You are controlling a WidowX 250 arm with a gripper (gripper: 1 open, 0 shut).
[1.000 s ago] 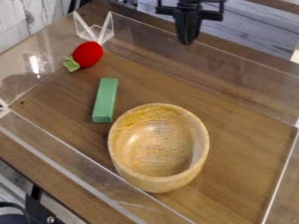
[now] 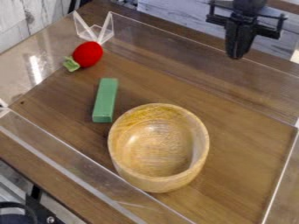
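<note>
My gripper (image 2: 237,47) is up at the top right of the camera view, dark and shut, with nothing visible between its fingers, apart from the objects on the table. A wooden bowl (image 2: 158,166) sits at the lower centre, empty. A green block (image 2: 104,101) lies to its upper left. A red round object (image 2: 87,52) with a small light-green part lies at the upper left.
The wooden tabletop (image 2: 228,105) is clear across the middle and right. Clear transparent panels (image 2: 70,162) line the table's edges.
My gripper has moved to the right and slightly down across the back of the table. The bowl, block and red object have not moved.
</note>
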